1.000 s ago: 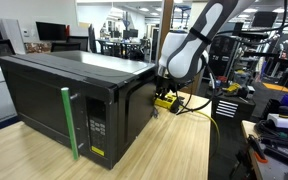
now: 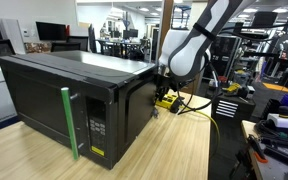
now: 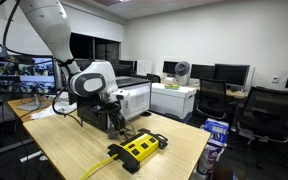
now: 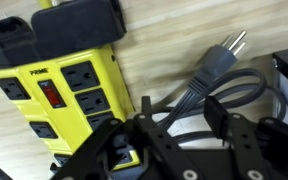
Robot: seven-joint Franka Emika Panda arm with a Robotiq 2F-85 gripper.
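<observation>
A dark plug (image 4: pixel 216 67) lies on the wooden table in the wrist view, prongs pointing to the upper right. Its black cord loops to the right and runs back under my gripper. The fingers stand apart on either side of the cord, just behind the plug; whether they touch it I cannot tell. To their left lies a yellow power strip (image 4: pixel 87 90) with black sockets and a red switch. In exterior view 2 my gripper (image 3: pixel 117 126) is low, between the microwave (image 3: pixel 135 99) and the yellow strip (image 3: pixel 139 151).
The black microwave (image 2: pixel 59 102) fills much of the table in exterior view 1, close beside the arm. A yellow cable (image 3: pixel 100 167) runs from the strip toward the near table edge. Bare tabletop (image 3: pixel 66 143) lies left of the strip.
The arm's pose near the microwave's far end differs only slightly. The microwave and power strip stay where they were.
</observation>
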